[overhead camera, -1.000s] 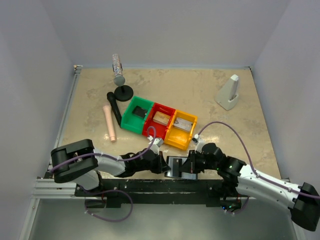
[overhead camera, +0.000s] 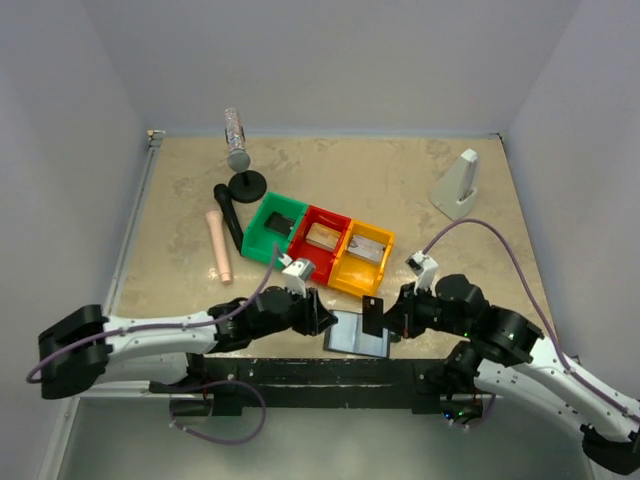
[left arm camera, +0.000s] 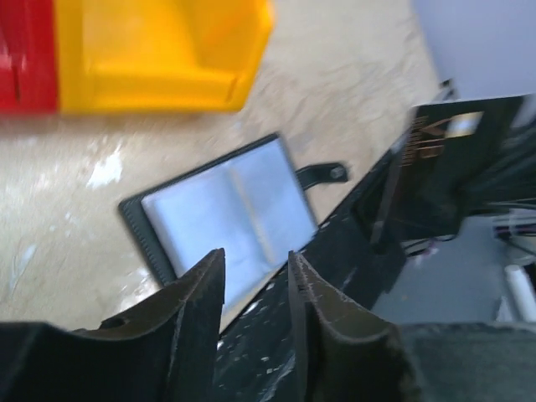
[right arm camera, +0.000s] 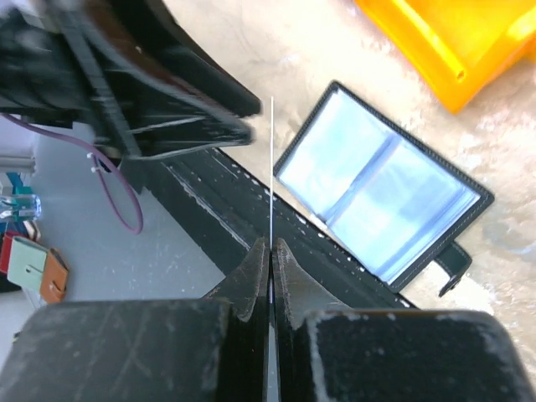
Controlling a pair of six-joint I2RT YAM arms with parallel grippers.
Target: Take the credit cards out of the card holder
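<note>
The card holder (overhead camera: 347, 335) lies opened flat at the table's front edge, with a black border, clear pale pockets (right arm camera: 343, 146) and a small strap (left arm camera: 322, 174). My right gripper is shut on a thin black card, seen edge-on (right arm camera: 271, 159) in its wrist view. From above, the card (overhead camera: 372, 316) hangs over the holder's right half, and the left wrist view shows a gold chip on the card (left arm camera: 431, 159). Left of the holder, my left gripper stands part open, with nothing between its fingers.
Behind the holder are joined green (overhead camera: 262, 243), red (overhead camera: 312, 262) and orange (overhead camera: 357, 273) bins, each with something inside. A black microphone (overhead camera: 230, 215), a pink rod (overhead camera: 218, 247) and a lamp-like stand (overhead camera: 247, 184) are at left. A white stand (overhead camera: 457, 186) is far right.
My right gripper has risen and moved right, carrying the black card up off the holder. The left gripper has lifted and its fingers have parted.
</note>
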